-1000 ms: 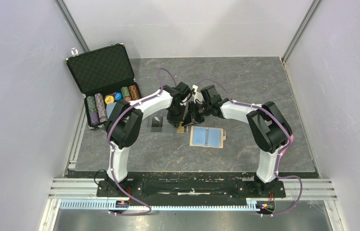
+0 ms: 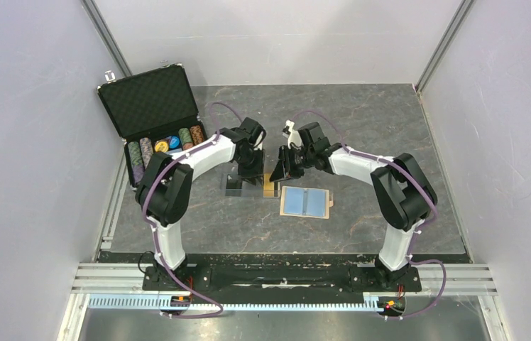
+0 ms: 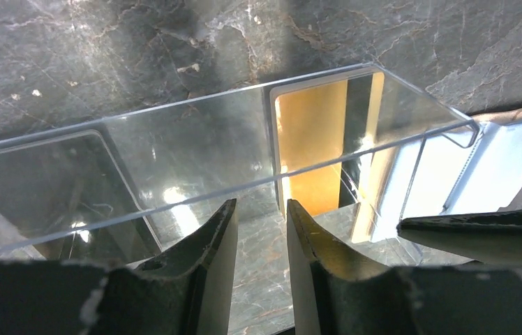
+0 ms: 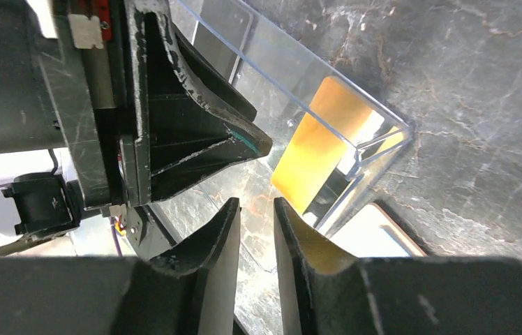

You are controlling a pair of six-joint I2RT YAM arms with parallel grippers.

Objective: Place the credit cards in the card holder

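A clear acrylic card holder (image 2: 243, 192) lies at the table's centre under both grippers. In its right-hand section sits an orange card, also seen as the orange card (image 4: 310, 153) in the right wrist view. The holder's left sections look dark or empty. My left gripper is above the holder's long side, open a little with nothing between its fingers. My right gripper is just right of it, part open with a visible gap, holding nothing. A blue booklet (image 2: 305, 202) with a tan cover lies in front of my right gripper.
An open black case (image 2: 145, 99) with poker chips stands at the back left. The table's back right and front are clear. Both arms are close together at the centre.
My left gripper has pulled back to the left, away from my right gripper, uncovering more of the orange card. The right arm has shifted slightly.
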